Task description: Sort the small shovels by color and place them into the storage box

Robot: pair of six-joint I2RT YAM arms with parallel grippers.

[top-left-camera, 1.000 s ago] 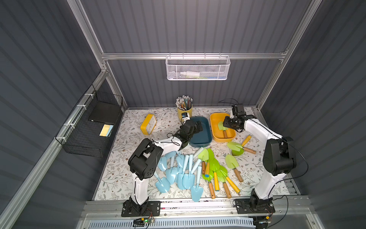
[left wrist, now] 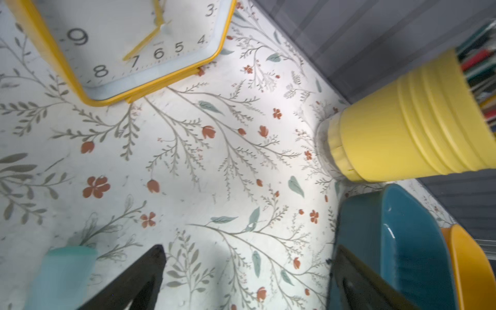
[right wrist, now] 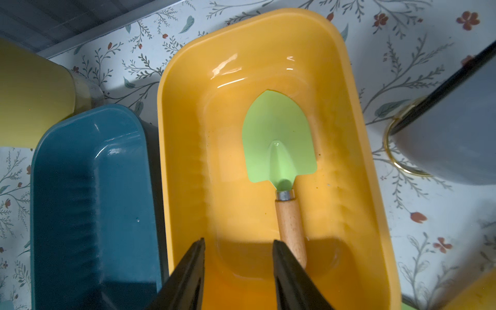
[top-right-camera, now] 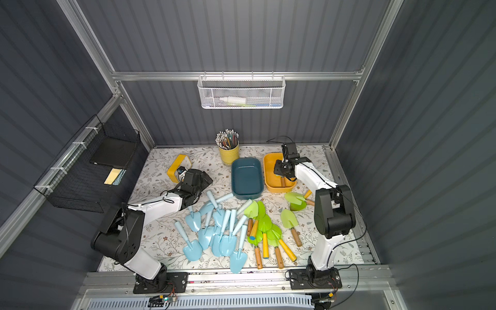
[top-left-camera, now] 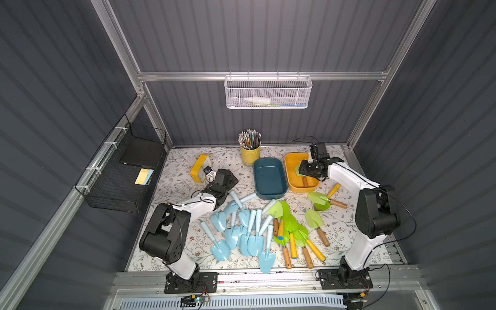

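In the yellow box (right wrist: 224, 201) lies one green shovel (right wrist: 279, 134) with a wooden handle, blade toward the back. Above that box my right gripper stands open, its fingers apart and empty. The dark blue box (top-left-camera: 270, 178) beside it shows a bare floor. Left of the blue box my left gripper is open over bare tablecloth. Several light blue shovels (top-left-camera: 220, 251) lie overlapping at the front middle. To their right are several green shovels (top-left-camera: 290, 223) with wooden or yellow handles, and more green shovels (top-left-camera: 317, 198) sit just in front of the yellow box.
A yellow clock (top-left-camera: 200, 168) stands at the back left, near the left gripper. The yellow pencil cup (top-left-camera: 250, 155) is behind the blue box. A white mesh basket (top-left-camera: 268, 93) hangs on the back wall, a black wire basket (top-left-camera: 111, 188) on the left.
My left arm has swung left, from above the blue box to open table beside the clock. My right gripper has shifted slightly left over the yellow box.
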